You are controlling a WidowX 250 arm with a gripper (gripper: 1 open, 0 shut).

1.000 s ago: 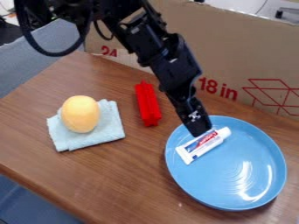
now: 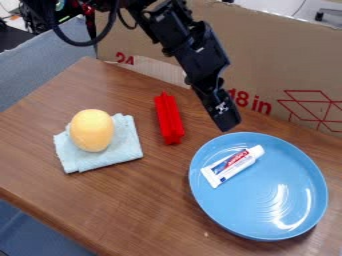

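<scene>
A white toothpaste tube (image 2: pixel 235 164) with blue and red print lies on the left upper part of a blue plate (image 2: pixel 274 205). My black gripper (image 2: pixel 223 117) hangs above the table just beyond the plate's upper rim, pointing down and apart from the tube. Its fingertips are small and dark, and whether they are open or shut is unclear.
A red block (image 2: pixel 168 119) lies left of the gripper. A yellow round object (image 2: pixel 91 129) sits on a folded light-blue cloth (image 2: pixel 120 150) at the left. A cardboard box (image 2: pixel 274 75) lines the back. The table's front middle is clear.
My gripper has moved up and slightly back, away from the plate and the tube. The tube and the other objects look unchanged.
</scene>
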